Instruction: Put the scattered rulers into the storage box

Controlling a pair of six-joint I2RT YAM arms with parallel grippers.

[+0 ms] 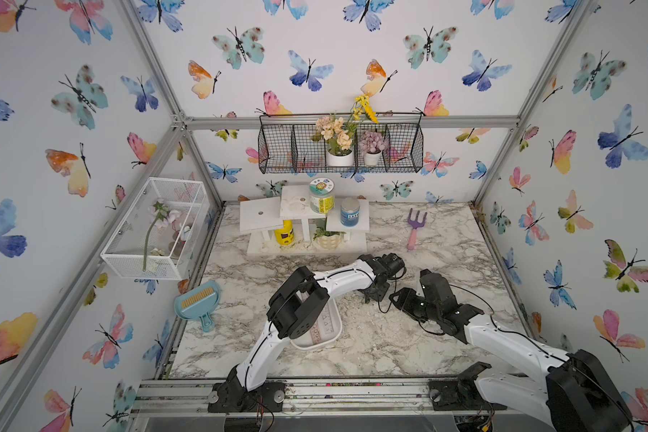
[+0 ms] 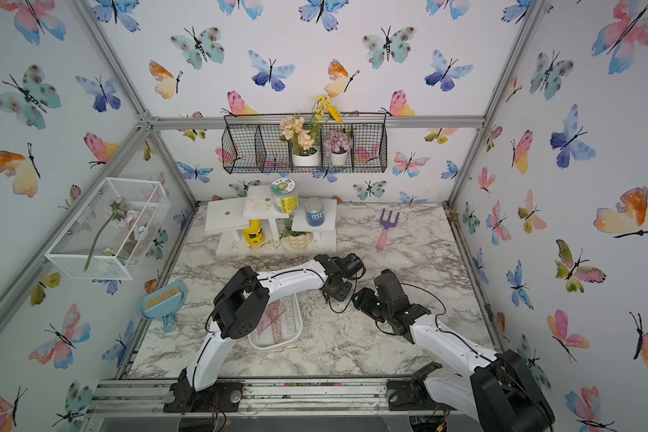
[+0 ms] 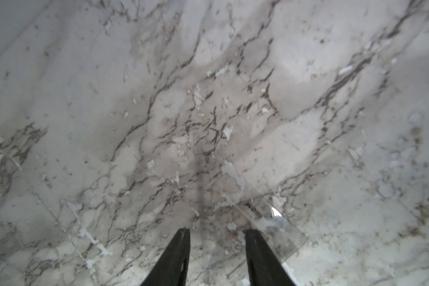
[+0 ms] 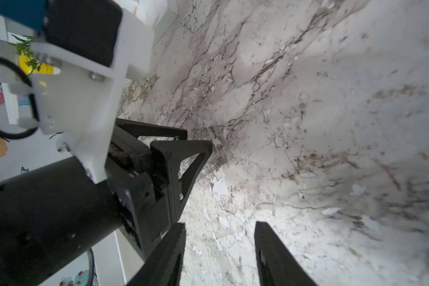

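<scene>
A clear, see-through triangular ruler (image 3: 276,228) lies flat on the marble table, its edges faint in the left wrist view. Directly above it, my left gripper stands open, and part of the ruler shows between and beyond its fingers. Whether those fingers touch it, I cannot tell. In the right wrist view, my right gripper is open over bare tabletop, close to the left gripper's fingers (image 4: 200,147). The white storage box (image 2: 295,337) sits under the left forearm, with pinkish and clear rulers (image 2: 272,324) inside. The arm hides part of it.
A white stepped shelf (image 1: 262,216) with cans and plants stands at the back. To its right is a purple-pink fork (image 1: 413,234); at the left lies a blue dustpan (image 1: 198,302) with brush. Both arms are close together mid-table, while the table's right side is clear.
</scene>
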